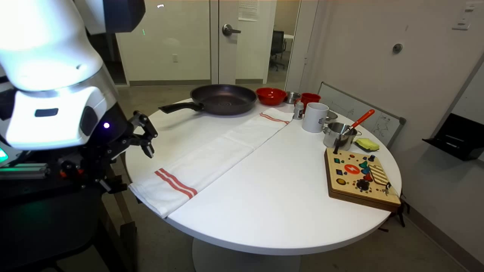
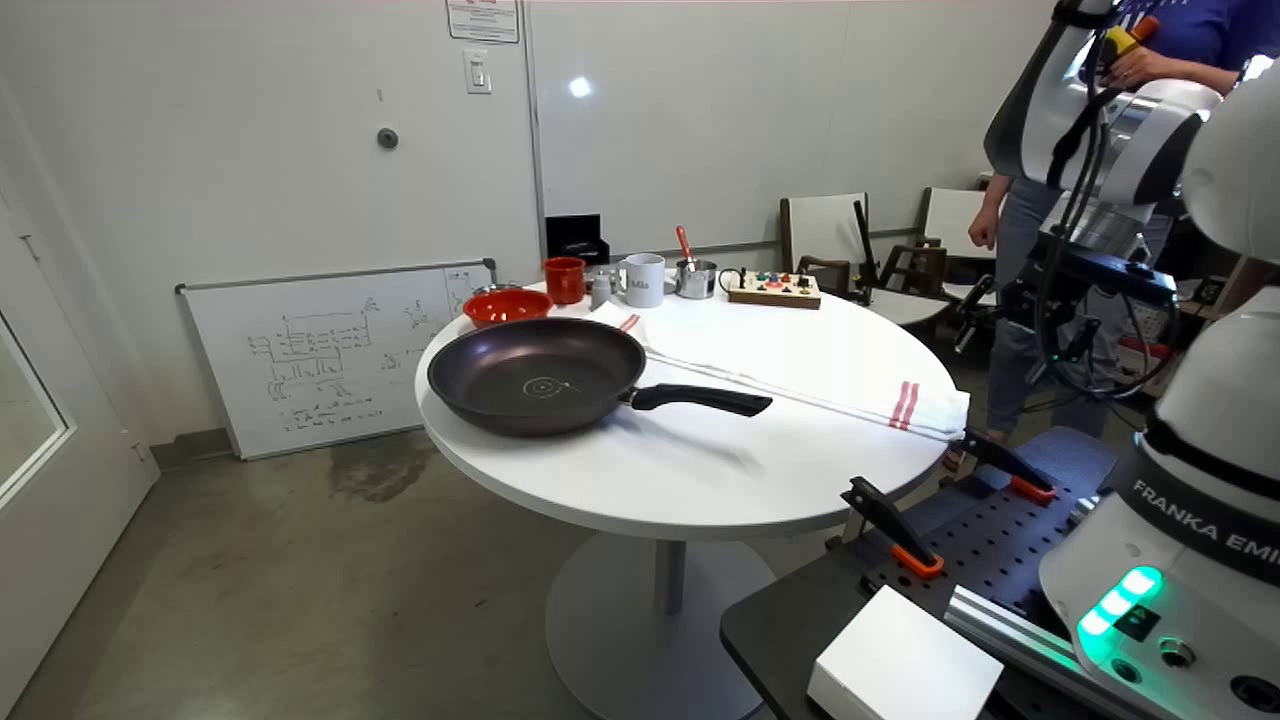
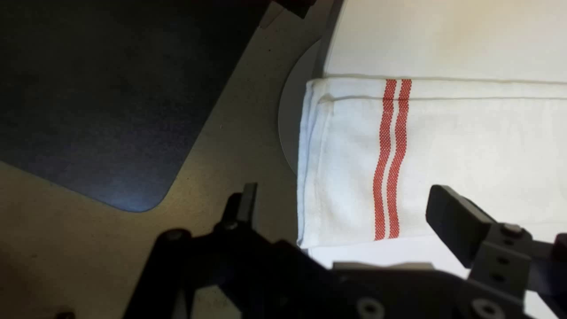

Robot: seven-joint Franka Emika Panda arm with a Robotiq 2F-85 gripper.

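A long folded white towel [image 1: 222, 152] with red stripes lies across the round white table [image 1: 272, 199]. Its near striped end hangs slightly past the table's edge. In the wrist view that end of the towel [image 3: 345, 170] shows its folded layers and a pair of red stripes. My gripper is open, its fingers far apart with nothing between them. From the first exterior view the gripper [image 1: 129, 170] appears at the table's left edge, close to the towel's striped end and apart from it. In the second exterior view the gripper is partly hidden by cables.
A dark frying pan [image 1: 224, 99] sits at the back, its handle pointing left. Beyond the towel stand a red bowl [image 1: 271, 96], a white mug [image 1: 315, 117] and a steel pot [image 1: 341, 136]. A wooden switch board [image 1: 360, 176] lies right. The table's front middle is clear.
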